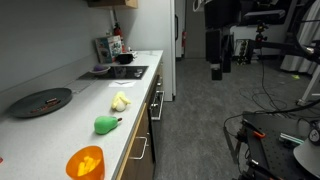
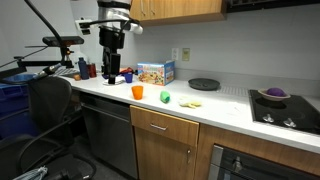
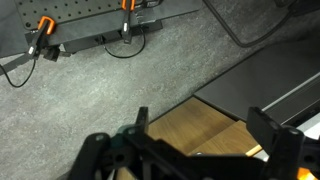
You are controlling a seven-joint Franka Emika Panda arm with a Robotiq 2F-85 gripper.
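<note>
My gripper is open, with its fingers (image 3: 142, 120) wide apart and grey floor, cabinet fronts and a black table with orange clamps showing beyond them. It hangs in the air in front of the counter, pointing down, as the second exterior view shows the gripper (image 2: 108, 79). On the white countertop (image 1: 85, 120) stand an orange cup (image 1: 86, 164) with yellow contents, a green item (image 1: 106, 125) and a yellow item (image 1: 121, 102). None of these touches my gripper.
Farther along the counter are a black round pan (image 1: 40, 102), a cooktop (image 2: 283, 109) and a purple item (image 2: 274, 92) on it. A colourful box (image 2: 156, 73) stands at the back left. Wooden drawers (image 2: 165, 126) form the counter's front. Open floor lies beside it.
</note>
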